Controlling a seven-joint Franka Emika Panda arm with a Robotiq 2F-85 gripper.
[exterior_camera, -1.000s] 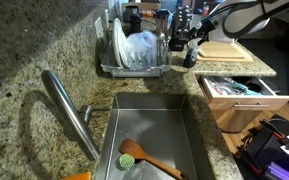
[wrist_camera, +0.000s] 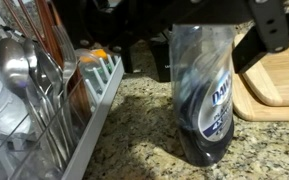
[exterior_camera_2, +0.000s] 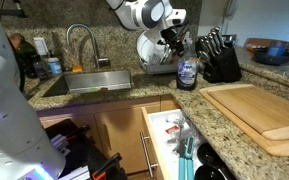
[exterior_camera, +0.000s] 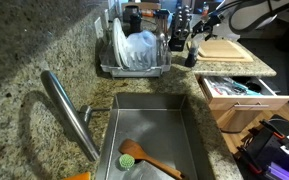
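Note:
A clear dish-soap bottle [wrist_camera: 206, 100] with dark blue liquid and an oval label stands upright on the granite counter. In exterior view 2 the same bottle [exterior_camera_2: 187, 70] is left of the knife block. My gripper [exterior_camera_2: 175, 43] is open at the bottle's top. Seen from the wrist, the bottle's upper part reaches up between the dark fingers, which hide its cap. Whether either finger touches the bottle, I cannot tell. Exterior view 1 has the small dark bottle [exterior_camera: 192, 56] right of the dish rack, my arm above it.
A dish rack [exterior_camera: 134, 70] with plates stands left of the bottle; its cutlery [wrist_camera: 46, 80] is close in the wrist view. Cutting boards [exterior_camera_2: 256, 108] lie right. An open drawer [exterior_camera_2: 174, 130] juts out below. The sink [exterior_camera: 149, 120] holds a wooden spoon [exterior_camera: 152, 158].
One second ago the bottle was slightly tilted in exterior view 1; now it stands upright at nearly the same spot. The arm above it has shifted slightly.

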